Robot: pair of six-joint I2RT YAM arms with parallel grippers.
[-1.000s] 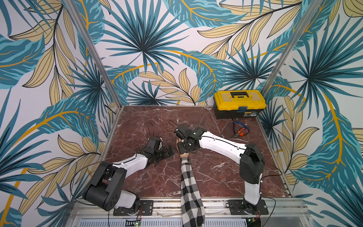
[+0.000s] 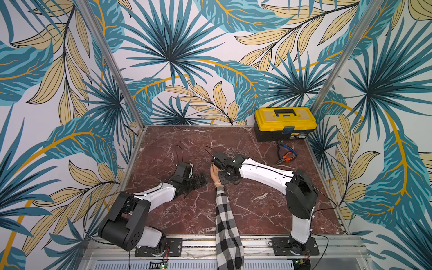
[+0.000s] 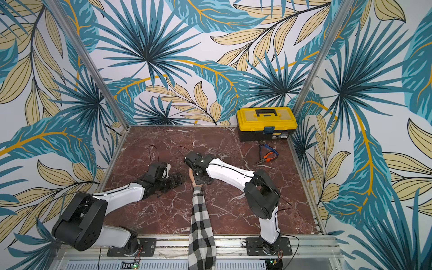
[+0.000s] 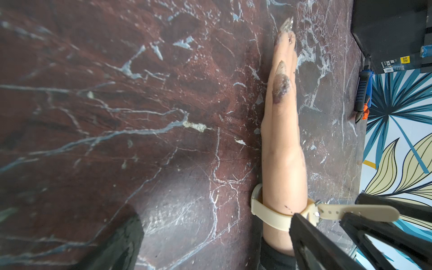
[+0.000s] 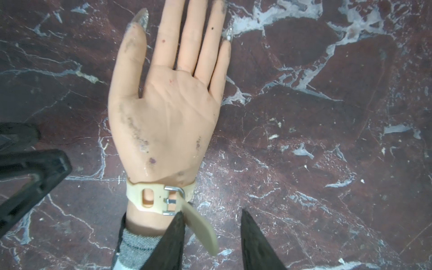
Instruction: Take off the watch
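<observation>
A cream watch strap (image 5: 155, 197) circles the wrist of a palm-up mannequin hand (image 5: 166, 121), its metal buckle (image 5: 173, 200) on the inner wrist. The loose strap end (image 5: 202, 229) sticks up from the buckle. My right gripper is partly open around that end, which lies closer to its left finger, with a gap on the other side. From the side, the left wrist view shows the strap end (image 4: 357, 212) between the right gripper's dark fingers (image 4: 391, 204). Left of the wrist, my left gripper stands wide open and empty.
The forearm wears a checked sleeve (image 2: 227, 229) reaching to the table's front edge. A yellow toolbox (image 2: 284, 120) and pliers (image 2: 286, 155) sit at the back right. The marble tabletop (image 2: 166, 144) is otherwise clear.
The right gripper has shifted slightly to the right and away from the forearm, uncovering more of the hand. The left arm looks unmoved.
</observation>
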